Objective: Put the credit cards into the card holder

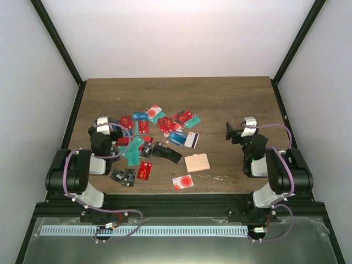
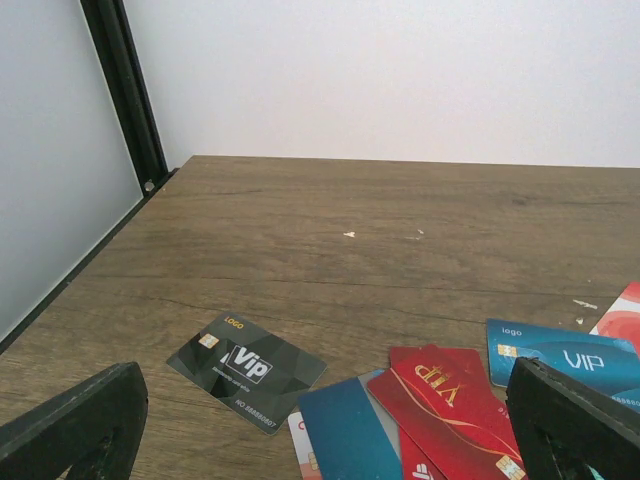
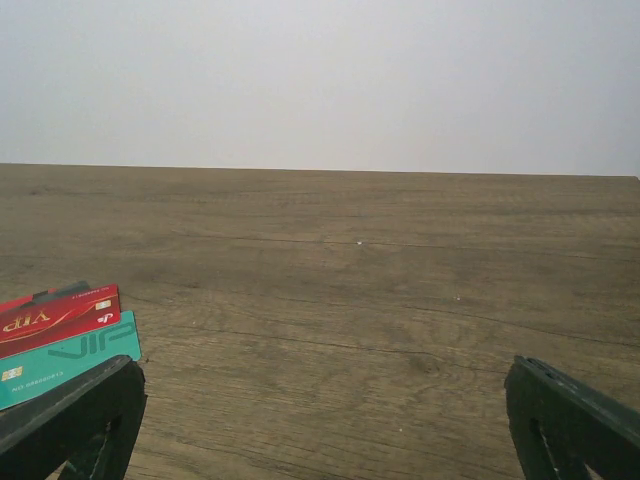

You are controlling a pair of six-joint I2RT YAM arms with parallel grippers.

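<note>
Red, green, blue, black and white cards lie scattered and overlapping on the left half and middle of the table in the top view, among them a red card and a blue-and-white card. Right of the black cards rests a beige card holder, flat on the wood. My left gripper is open at the left edge of the pile. Beyond its spread fingers are a black VIP card and a red VIP card. Over bare table at the right, my right gripper stands open and empty.
A single white card with a red circle lies near the front edge, below the holder. The wooden table is clear at the back and between the cards and my right arm. Small white scraps lie beside the holder.
</note>
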